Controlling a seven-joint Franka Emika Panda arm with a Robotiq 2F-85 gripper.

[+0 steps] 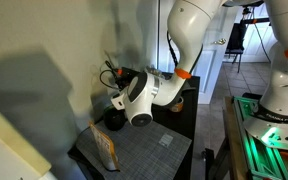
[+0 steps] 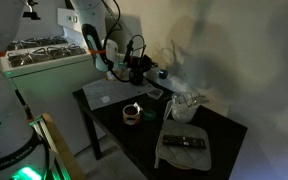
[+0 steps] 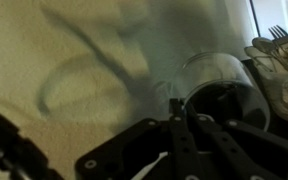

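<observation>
In the wrist view my gripper is shut, its dark fingertips close together at the near edge of a clear cup with a dark inside. The cup's edge appears to be between them, though the exact contact is dim. Seen from exterior view 1, the gripper points toward the wall, low over the back of the dark counter. Exterior view 2 shows the white-and-black wrist beside a cluster of dark items; the fingertips are hard to make out there.
Forks and other utensils stand in a holder beside the cup. A grey mat covers the near counter, with an orange-and-white item at its left. A round pot and a second mat with a black remote lie farther along.
</observation>
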